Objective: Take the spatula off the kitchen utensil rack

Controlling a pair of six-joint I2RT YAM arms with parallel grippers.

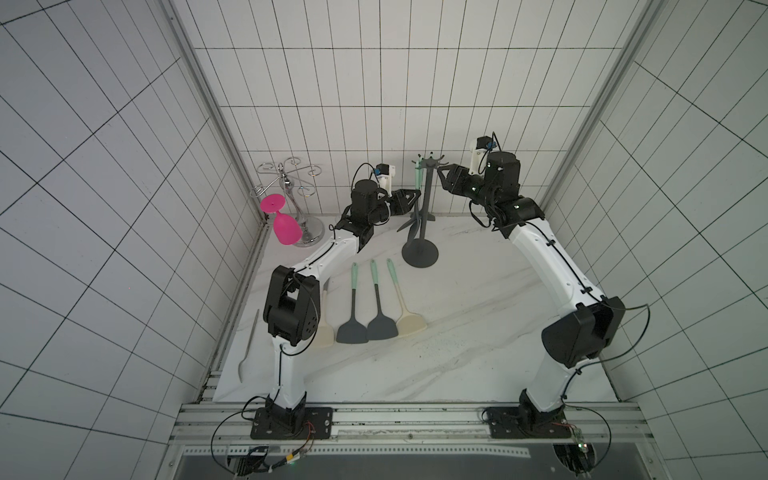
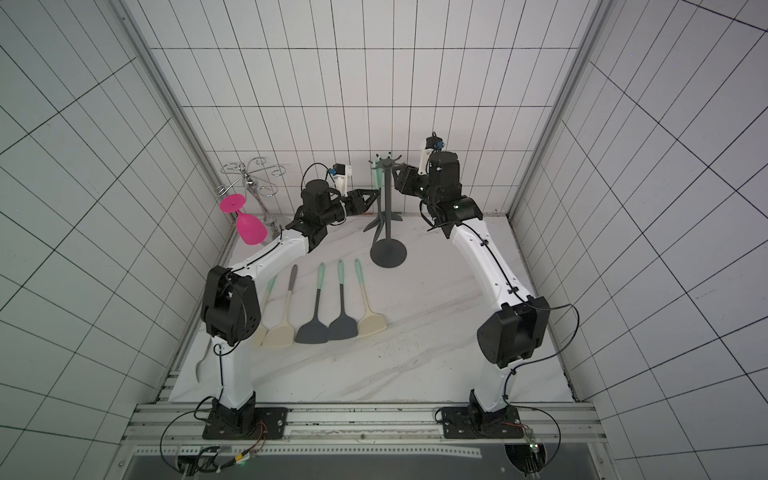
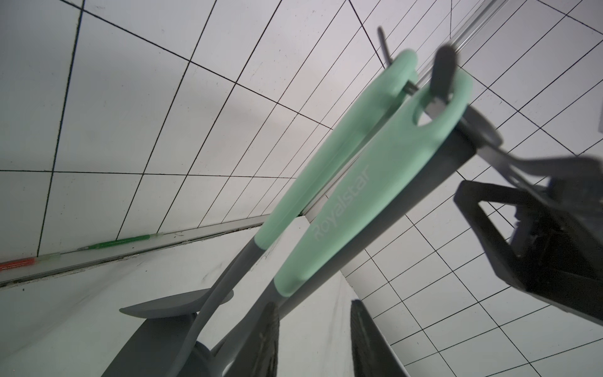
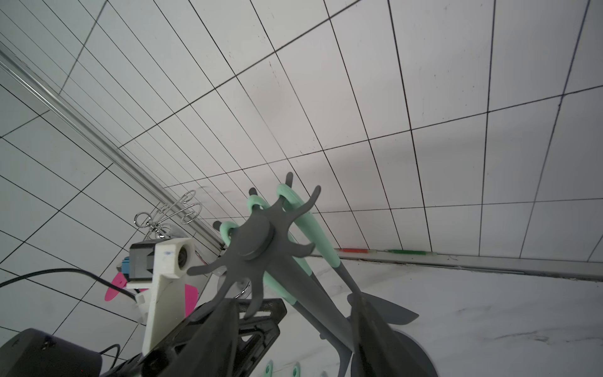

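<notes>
The grey utensil rack (image 1: 429,209) stands upright toward the back wall, with hooks radiating from its top hub (image 4: 254,233). Several utensils with mint-green handles hang from it; a near handle (image 3: 377,182) and a farther handle (image 3: 336,154) show large in the left wrist view. My left gripper is open just beside the lower end of the near handle, with one finger overlapping its dark neck in view; contact cannot be told. My right gripper, also open, is at the rack's right near hub height. Nothing is held in either.
Several spatulas lie on the marble table in front of the rack, among them a dark spatula (image 1: 353,329) and a cream spatula (image 1: 411,323). At the back left, a metal stand (image 1: 297,196) carries a pink goblet (image 1: 286,229). The table's right side is clear.
</notes>
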